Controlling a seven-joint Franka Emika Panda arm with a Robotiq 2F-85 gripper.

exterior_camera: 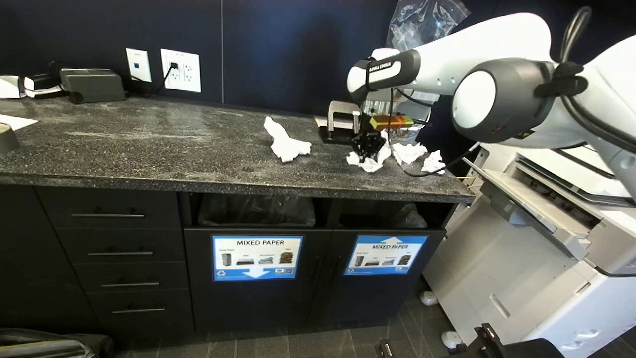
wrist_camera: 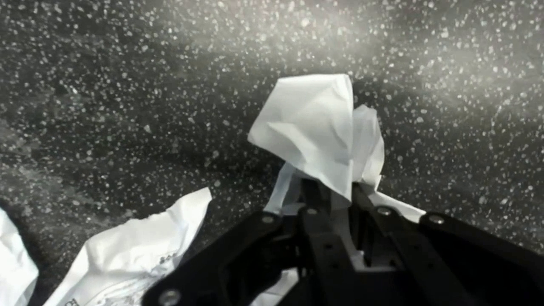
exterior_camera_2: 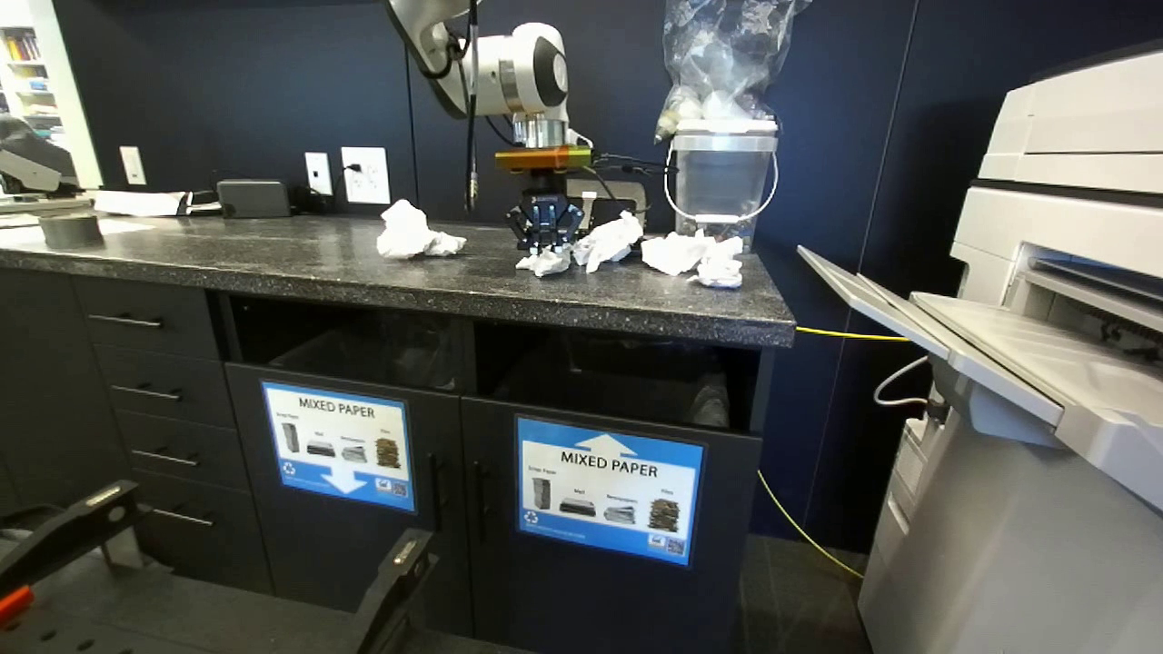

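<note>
My gripper (exterior_camera: 367, 152) points down over the right part of the dark speckled counter. In the wrist view its black fingers (wrist_camera: 326, 245) are shut on a crumpled white paper (wrist_camera: 311, 120), which sticks out past the tips. From the second exterior view, this paper (exterior_camera_2: 542, 262) hangs at the bottom of the gripper (exterior_camera_2: 545, 249), at or just above the counter; whether it touches is unclear. Another crumpled paper (exterior_camera_2: 608, 242) lies close on the right. Two more, a crumpled paper (exterior_camera: 408, 152) and a smaller one (exterior_camera: 434, 162), sit further right. A separate crumpled paper (exterior_camera: 286, 143) lies to the left.
Behind the gripper stands a dark metal-framed object (exterior_camera: 341, 122). A clear bucket (exterior_camera_2: 721, 174) with a plastic bag is at the back right. Below the counter are open bin slots (exterior_camera: 256, 210) above "Mixed Paper" signs. A printer (exterior_camera: 536, 238) stands right; the counter's left-middle is clear.
</note>
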